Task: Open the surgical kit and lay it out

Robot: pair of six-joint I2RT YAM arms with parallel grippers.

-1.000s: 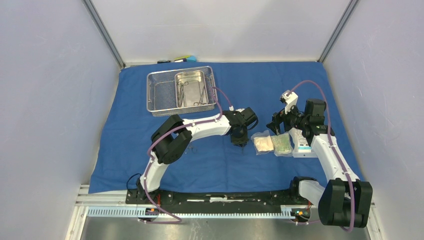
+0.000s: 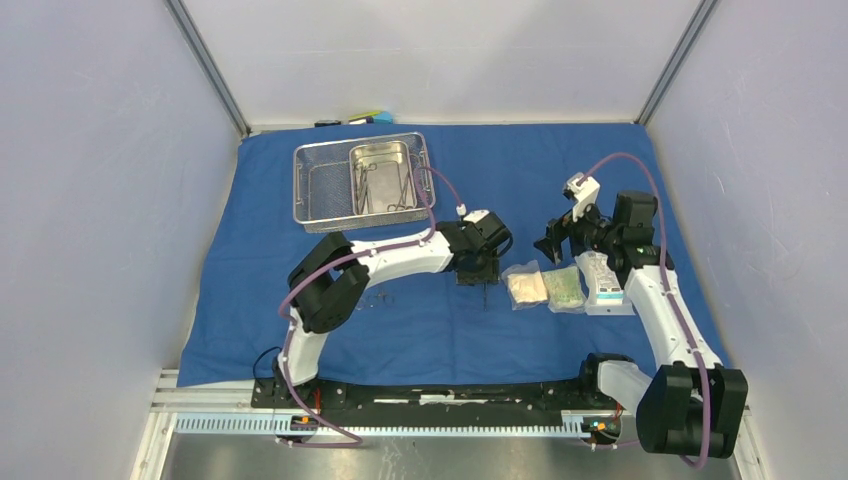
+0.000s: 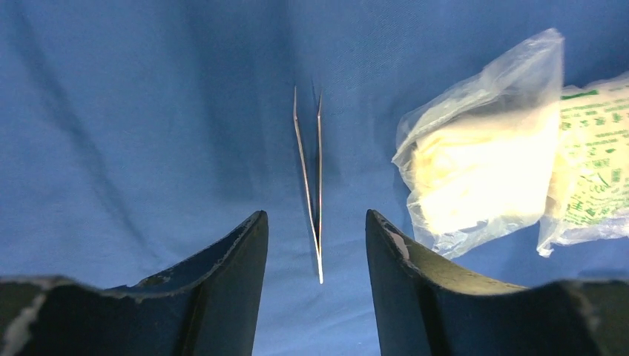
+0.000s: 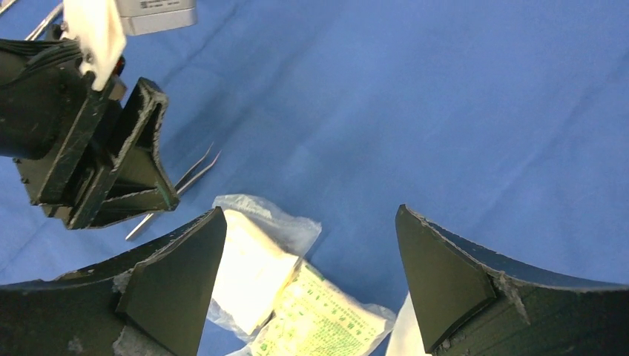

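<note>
Thin metal tweezers (image 3: 320,178) lie on the blue cloth in the left wrist view, their points away from my gripper. Over their joined end hovers my left gripper, open, its fingers apart on either side with nothing held. My right gripper is open and empty too, above the packets on the right. A clear bag with cream contents (image 2: 527,287) and a green-printed packet (image 2: 565,287) lie side by side. At the back left, a mesh basket (image 2: 313,187) holds a smaller steel tray (image 2: 384,153) with several metal instruments (image 2: 362,188).
A white box (image 2: 606,290) lies right of the packets, partly under the right arm. Small metal items (image 2: 378,298), too small to identify, rest left of the tweezers. The front of the blue cloth (image 2: 450,345) is clear.
My left gripper has shifted a little to the left and back, showing more of the tweezers. The right gripper has barely moved. The packets and basket stay put.
</note>
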